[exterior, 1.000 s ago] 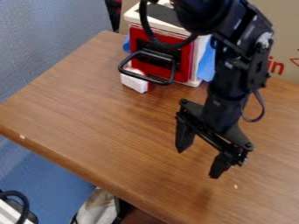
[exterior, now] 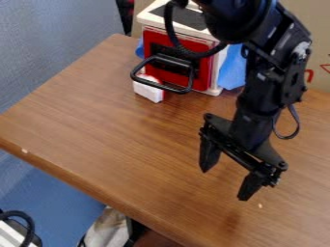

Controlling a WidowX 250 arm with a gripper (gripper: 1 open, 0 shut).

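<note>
My gripper [exterior: 225, 172] hangs low over the right part of the wooden table, its two black fingers pointing down and spread apart with nothing visible between them. Behind the arm, at the back, stands a red box [exterior: 162, 71] with a white rim and a black frame or handle across its front. A small white block [exterior: 149, 90] sits at its front left.
A blue cloth [exterior: 233, 69] lies behind the box, and a cardboard box [exterior: 316, 39] stands at the back right. The left and front of the table are clear; its edge runs along the lower left.
The gripper has shifted slightly to the right over the last second. The objects on the table have not moved.
</note>
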